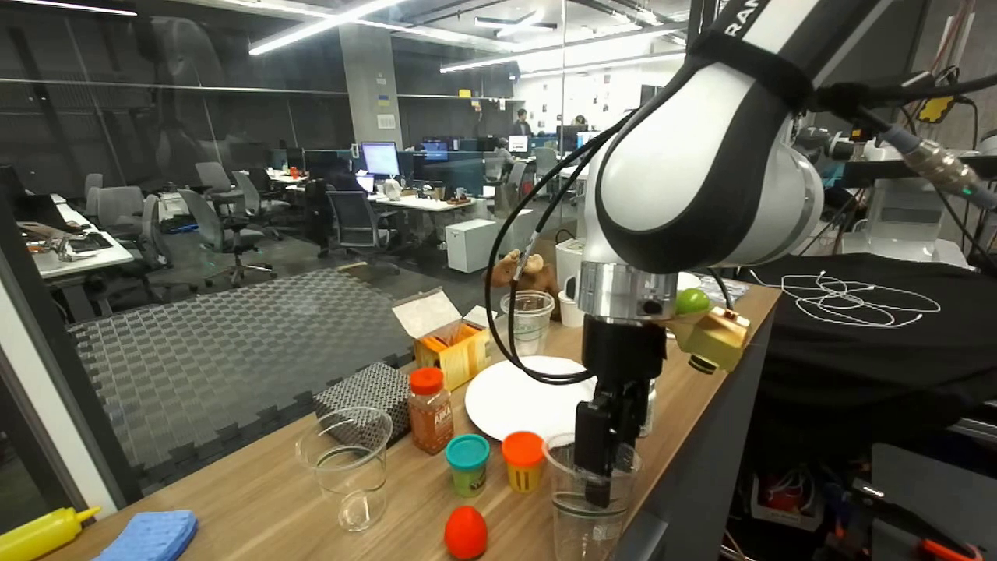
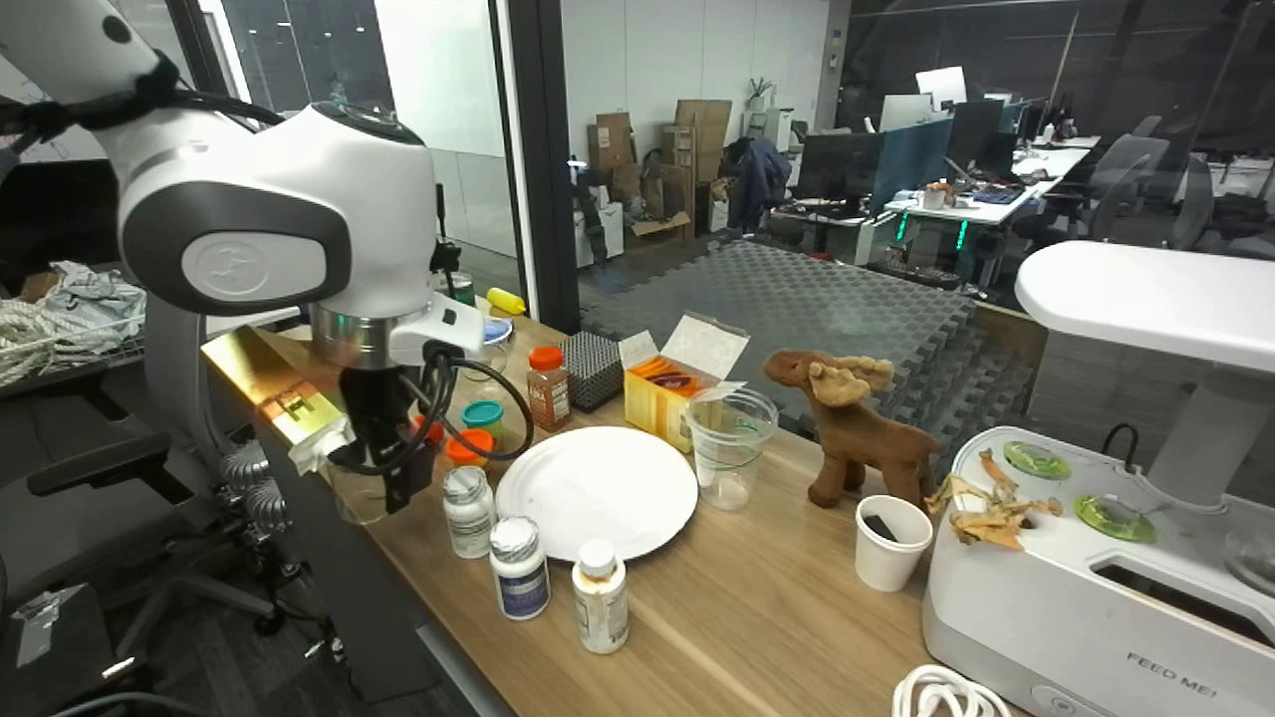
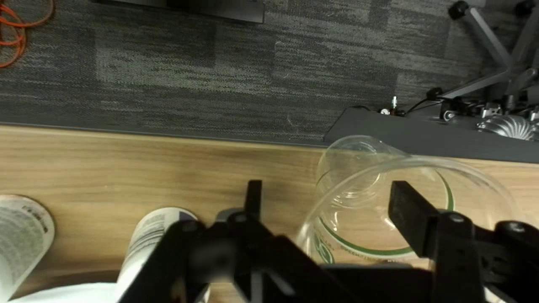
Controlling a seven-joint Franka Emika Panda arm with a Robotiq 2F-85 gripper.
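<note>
A clear plastic cup with a green band stands near the table's front edge. In the wrist view, the cup fills the right side. My gripper is open, its fingers well apart. The left finger is outside the cup's wall, while the right finger appears over or within the mouth. Exterior view 1 has the gripper reaching down at the cup's rim. From the other side the arm partly hides the cup.
A red ball, an orange-lidded tub and a teal-lidded tub sit left of the cup. Beyond lies a white plate. White bottles line the plate's near side. Another clear cup stands farther left.
</note>
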